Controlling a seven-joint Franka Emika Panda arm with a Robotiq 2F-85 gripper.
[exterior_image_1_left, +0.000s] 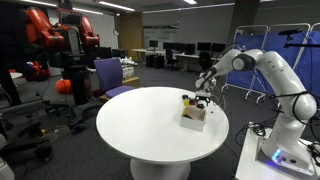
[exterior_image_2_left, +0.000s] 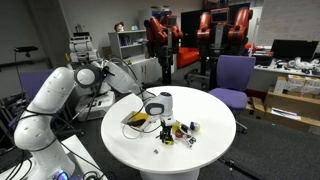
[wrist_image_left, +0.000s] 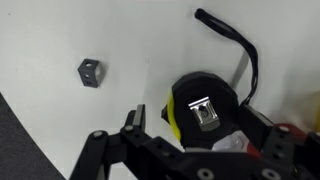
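In the wrist view a round black tape measure (wrist_image_left: 200, 108) with a yellow edge and a silver clip lies on the white table (wrist_image_left: 140, 30). A black strap curves away from its upper right. My gripper stands open above it, the fingers (wrist_image_left: 132, 122) spread to either side of its lower part. Nothing is held between them. From the second exterior view, the gripper (exterior_image_2_left: 165, 138) hangs low over the table among the small objects. A small dark block (wrist_image_left: 90, 72) with holes lies apart, to the left in the wrist view.
A box (exterior_image_1_left: 192, 118) with open top stands on the table close to the gripper. Several small items, among them a cup (exterior_image_2_left: 195, 127), cluster beside the arm. Much of the round table (exterior_image_1_left: 140, 115) is bare.
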